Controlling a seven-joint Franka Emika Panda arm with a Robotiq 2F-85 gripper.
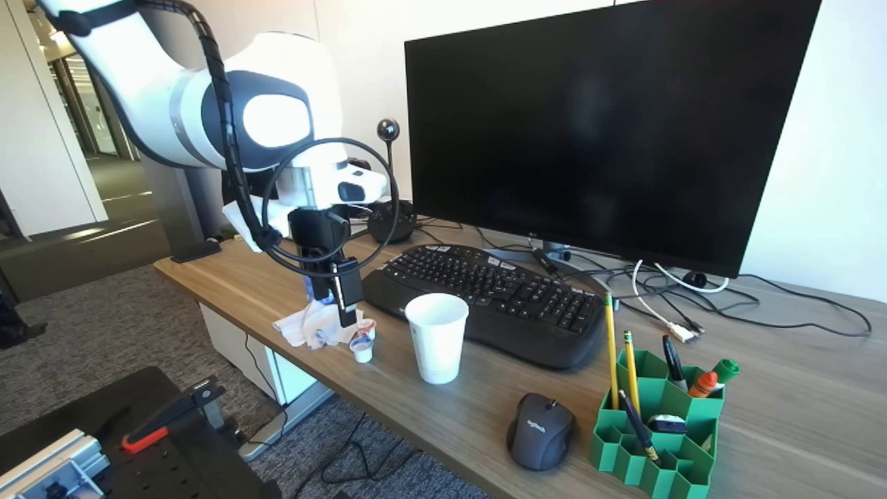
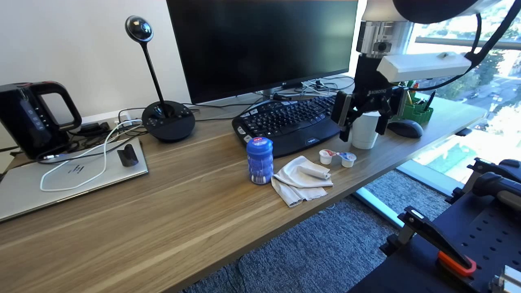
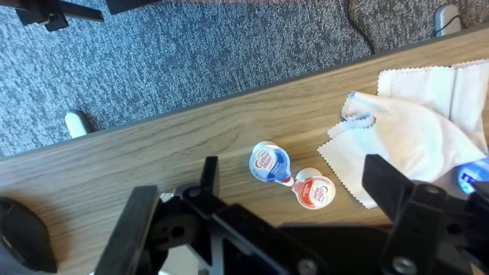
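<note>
My gripper is open above the desk, its fingers spread wide with nothing held between them. Below it lie two joined coffee creamer cups, one with a blue lid and one with a red lid; in the wrist view they show in the gap between the fingers. The white paper cup stands upright, to the right of the creamers in exterior view 1. Beside the creamers is a crumpled white cloth, with a blue-lidded bottle upright next to it.
A black keyboard lies behind the cups, in front of the monitor. The mouse and a green pen holder are at the right. Close by the creamers runs the desk's front edge. Bare desk lies left of the bottle in exterior view 2.
</note>
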